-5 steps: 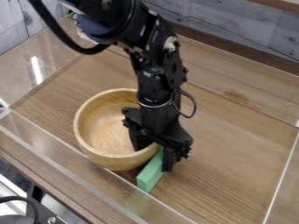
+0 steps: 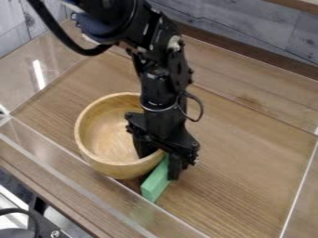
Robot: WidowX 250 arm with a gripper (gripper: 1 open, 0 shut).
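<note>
My black gripper points down at the front of a tan bowl, over its right side. A green block lies on the wooden table beside the bowl, its upper end under or between my fingers. The dark fingers overlap the bowl's rim and the block, so I cannot tell whether they are shut on anything.
The wooden table is clear to the right and behind. A clear rim or wall runs along the front left edge, with a dark cable at the bottom left corner.
The gripper has shifted very slightly, and the green block sits a little higher and further left in the view. The bowl has hardly moved.
</note>
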